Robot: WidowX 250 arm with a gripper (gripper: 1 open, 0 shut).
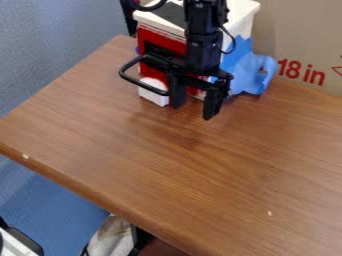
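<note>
The black gripper (193, 98) hangs over the back of the wooden table (174, 170), in front of a red object (155, 42) with a white top. A small white block (152, 96) sits at the red object's lower front, partly behind the gripper's black frame. The fingers point down; one is partly hidden, and whether anything is between them is not clear.
A blue crumpled item (251, 72) lies at the back, right of the red object, against a cardboard panel (305, 40). The front and middle of the table are clear.
</note>
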